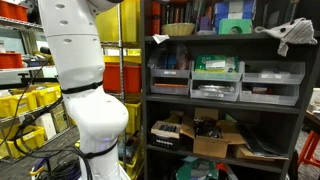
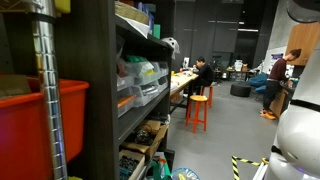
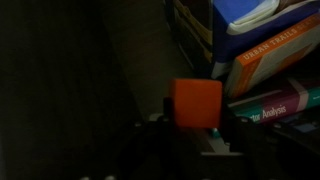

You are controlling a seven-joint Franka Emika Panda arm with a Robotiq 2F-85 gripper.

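In the wrist view, a small orange block [image 3: 197,98] is held between the dark fingertips of my gripper, which is shut on it. Books stand close beyond and to the right of the block: a blue one [image 3: 235,38], an orange one lettered "Urban Trails" [image 3: 272,58] and a green and pink one lettered "Analysis" [image 3: 285,100]. Much of this view is dark, so the fingers' outlines are faint. Both exterior views show part of the white arm [image 1: 95,125], with the gripper outside their frames.
A dark shelf unit [image 1: 225,46] holds books on top, clear plastic drawers [image 1: 215,90] mid-height and cardboard boxes [image 1: 205,130] below. A grey cloth-like item [image 1: 290,35] hangs at its upper right. Yellow bins [image 1: 20,102] stand left. Two people are far back across open floor [image 2: 215,145].
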